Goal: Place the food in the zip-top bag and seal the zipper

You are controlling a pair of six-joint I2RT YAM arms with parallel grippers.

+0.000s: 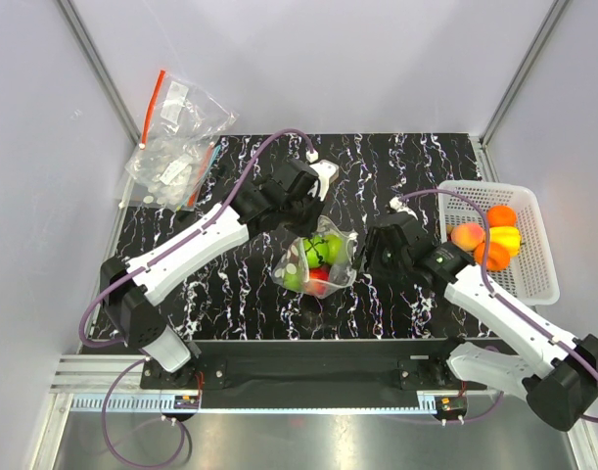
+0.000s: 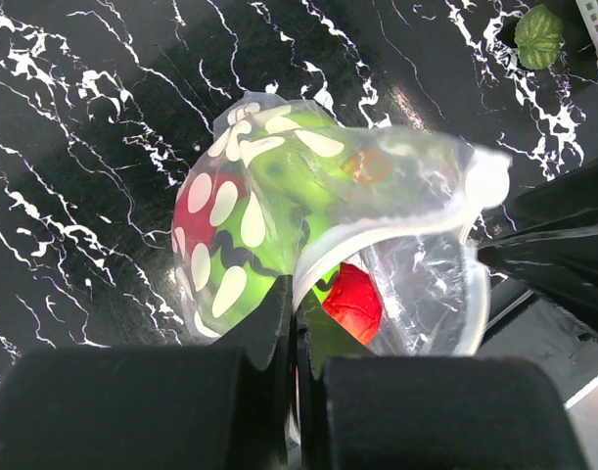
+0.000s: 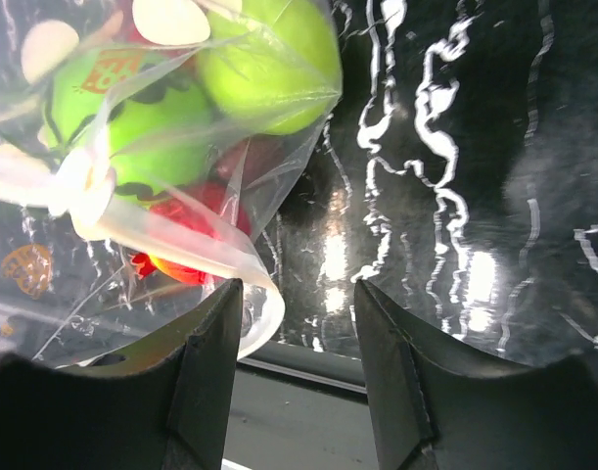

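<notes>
The clear zip top bag [image 1: 291, 266], printed with white spots, stands with its mouth spread on the dark marbled table. Green food [image 1: 316, 252] and red food [image 1: 319, 280] lie inside it. My left gripper is shut on the bag's white rim at the far side of the mouth. At the bag's right side, my right gripper stands open. One of its fingers [image 3: 220, 328] overlaps a stretch of the bag's rim [image 3: 265, 305] in the right wrist view; whether they touch, I cannot tell.
A white basket [image 1: 545, 257] at the right holds oranges and other food. A green leafy piece [image 2: 538, 37] lies on the table near it. More clear bags with orange strips [image 1: 154, 108] lie at the back left. The table's left side has my left arm reaching over it.
</notes>
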